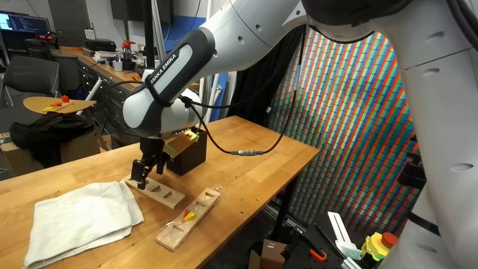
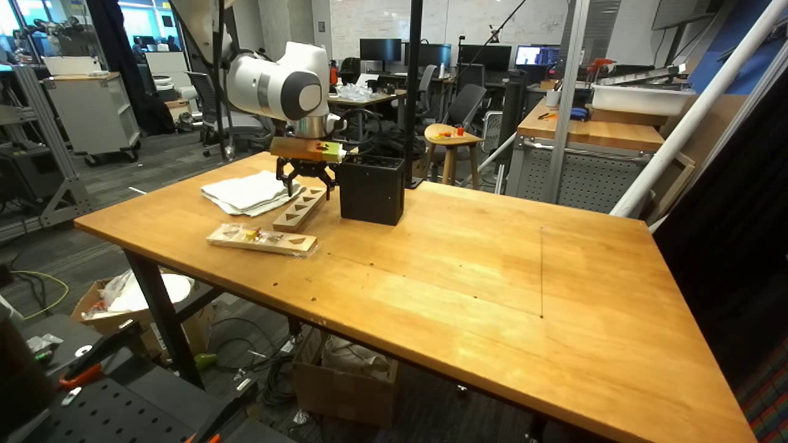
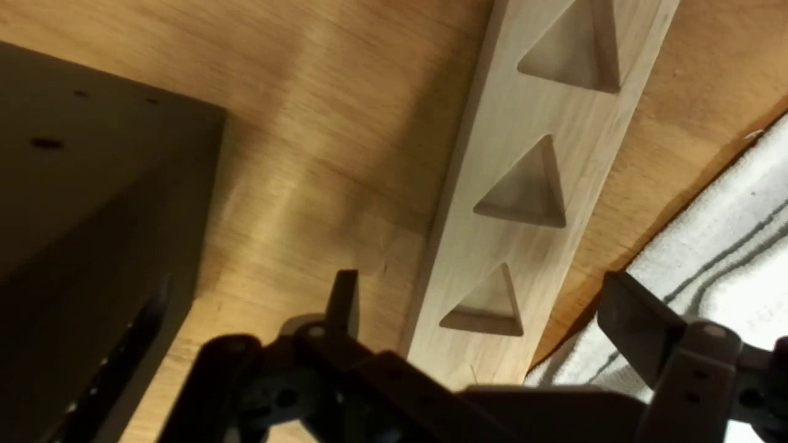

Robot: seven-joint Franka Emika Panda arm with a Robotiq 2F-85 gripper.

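My gripper is open above one end of a pale wooden board (image 3: 462, 210), its two fingers spread to either side of the board's width. Nothing sits between them. Triangular recesses run along this board, and those in the wrist view are empty. A second wooden board (image 1: 202, 212), partly in clear wrap, lies nearer the table's front edge with a red and yellow piece (image 1: 189, 216) on it. Beside the gripper stands a black box (image 2: 371, 193), its inside hidden from these views.
A folded white cloth (image 1: 85, 219) lies close to the empty board, partly under one finger in the wrist view. The black box is close on the other side. Most of the wooden table (image 2: 473, 258) beyond the box is bare.
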